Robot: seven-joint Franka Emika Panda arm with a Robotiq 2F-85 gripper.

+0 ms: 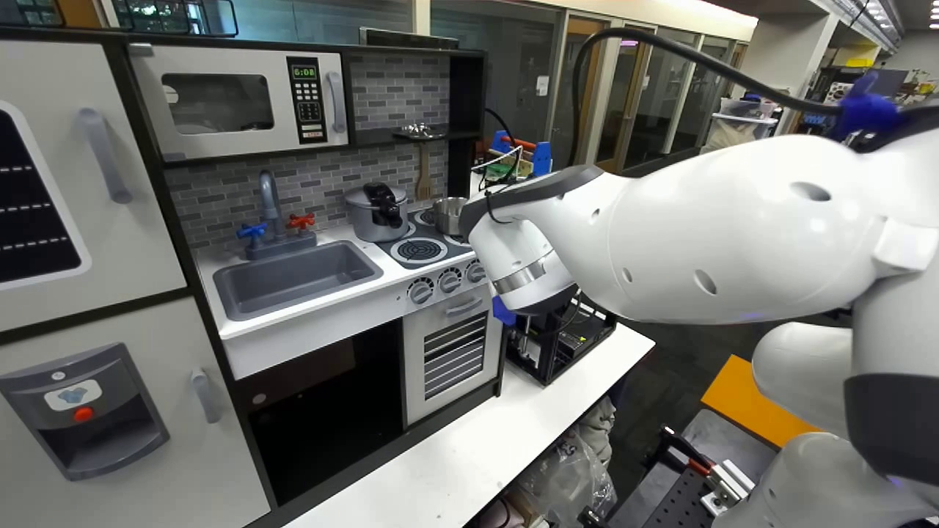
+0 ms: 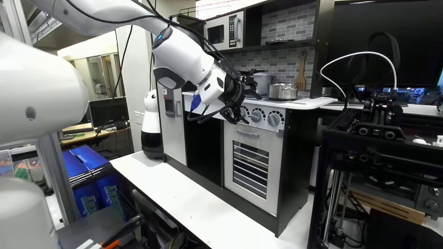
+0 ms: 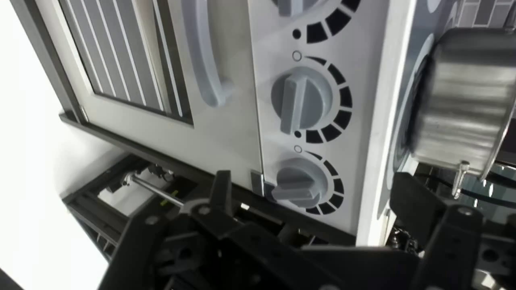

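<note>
In the wrist view my gripper is open, its two dark fingers wide apart with nothing held. Between and beyond them, on the stove's front panel, is a grey knob, and beside it a second knob. The steel pot sits on a burner close to one finger. From the other side, the gripper appears in front of the panel, near the stove's front edge; it covers part of the knob row. In exterior view 1 the arm hides the gripper.
The oven door is closed below the knobs. A grey lidded pot stands on a rear burner, left of the steel pot. Right of the toy kitchen is a black-framed machine. The white tabletop in front has a white-and-black robot figure standing at its left end in exterior view 2.
</note>
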